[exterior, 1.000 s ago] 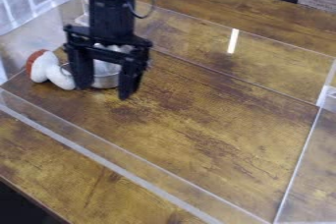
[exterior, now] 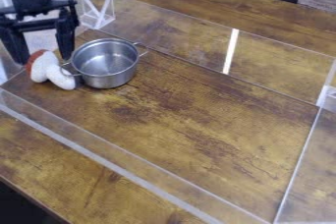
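Observation:
A black robot arm with its gripper [exterior: 38, 33] reaches in at the upper left of the camera view, the gripper open above and behind a white plush-like object with a red part [exterior: 51, 73]. Right of that object stands a steel pot [exterior: 109, 63] with two side handles. I cannot make out anything between the fingers.
The wooden table [exterior: 210, 130] is clear across the middle and right. Clear panel edges run along its front, back and right side. A white rack-like frame stands at the back left.
My arm and gripper have moved left and up, from in front of the pot to the upper left corner, uncovering the pot. The pot and white object look unmoved.

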